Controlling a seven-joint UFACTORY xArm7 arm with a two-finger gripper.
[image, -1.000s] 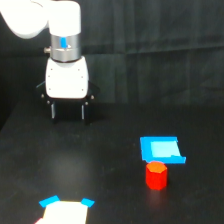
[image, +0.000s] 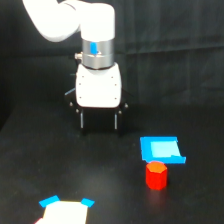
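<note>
Over the back of the dark table hangs my gripper (image: 99, 121), pointing down from the white arm. Its two thin fingers stand well apart, with only dark background between them. A red block (image: 156, 176), perhaps hexagonal, stands on the table to the right. Just behind it lies a blue-edged square (image: 146, 146) with a pale centre; the block's top comes up to its front edge. My gripper is up and to the left of both, touching neither.
At the front left edge a white sheet or pad (image: 65, 213) with blue corners is partly cut off. A dark curtain (image: 165, 50) closes off the back. The middle of the table looks clear.
My gripper has moved to the right and slightly lower in the view, its fingers still apart. The red block and the blue-edged square have stayed put.
</note>
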